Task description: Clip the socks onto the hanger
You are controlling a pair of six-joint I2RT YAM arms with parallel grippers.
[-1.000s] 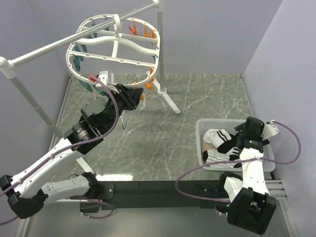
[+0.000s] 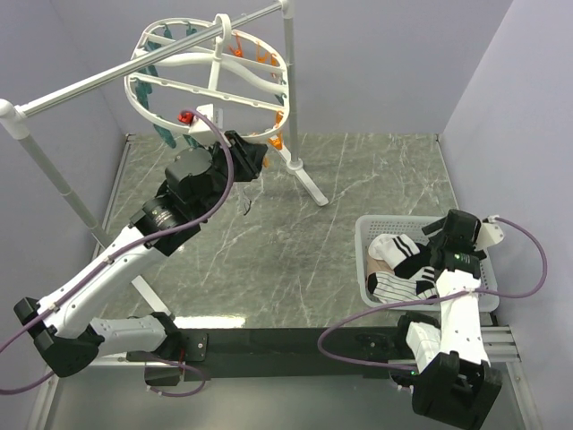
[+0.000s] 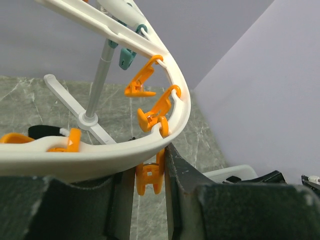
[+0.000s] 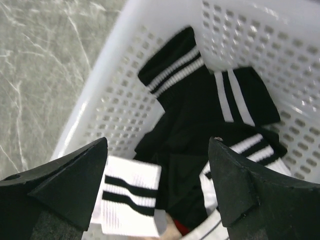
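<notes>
The white round hanger (image 2: 166, 125) hangs from a metal frame, with orange and teal clips round its rim. Under the rim my left gripper (image 2: 253, 152) is shut on an orange clip (image 3: 150, 175), which pokes out between its dark fingers in the left wrist view. My right gripper is open over the basket (image 4: 97, 85). Below its fingers lie black socks with white stripes (image 4: 192, 105) and a white sock with black bands (image 4: 130, 197); I see no sock held. More socks (image 2: 394, 287) lie in the basket's left half.
The frame's top bar (image 2: 98, 85) crosses over the hanger, and its foot (image 2: 309, 185) stands on the grey marbled floor (image 2: 295, 260). Clear floor separates hanger and basket. A wall (image 2: 510, 161) rises close to the right arm.
My left gripper has risen and shifted slightly right in the top view, and the hanger has swayed and tilted.
</notes>
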